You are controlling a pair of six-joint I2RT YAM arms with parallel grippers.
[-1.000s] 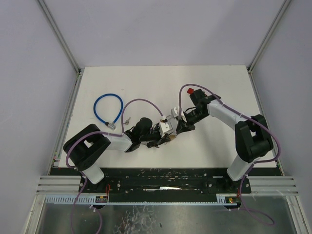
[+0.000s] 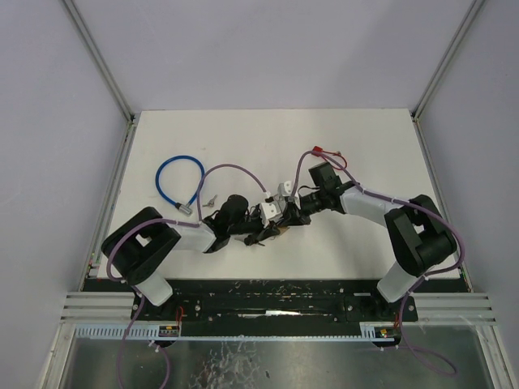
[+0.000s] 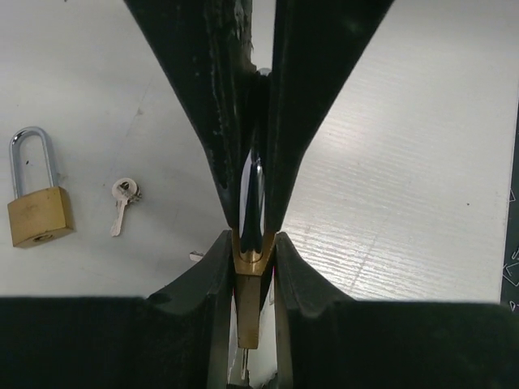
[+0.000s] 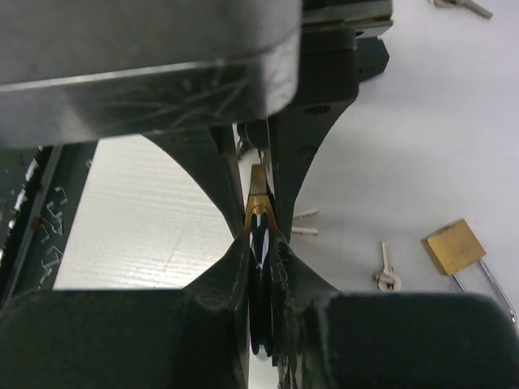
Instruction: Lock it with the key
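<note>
A padlock with a brass body (image 3: 248,312) and a bright steel shackle (image 3: 252,198) hangs between my two grippers. My left gripper is shut on the brass body. The fingers of my right gripper flank the shackle (image 4: 259,247), close in on both sides; whether they press on it cannot be told. From the body's lower end a thin metal piece (image 3: 245,361) sticks out, possibly a key, mostly hidden by the left fingers. In the top view the grippers meet near the table's middle, with only a bit of brass (image 2: 281,230) showing.
Another brass padlock (image 3: 39,215) lies on the table beside a small key (image 3: 122,203). A blue cable lock (image 2: 162,174) curves at the left, with a key (image 2: 210,201) to its right. A red lock (image 2: 317,150) lies at the back. The front right of the table is clear.
My right gripper has shifted left, towards the left gripper and the held padlock. The left arm stays nearly where it was.
</note>
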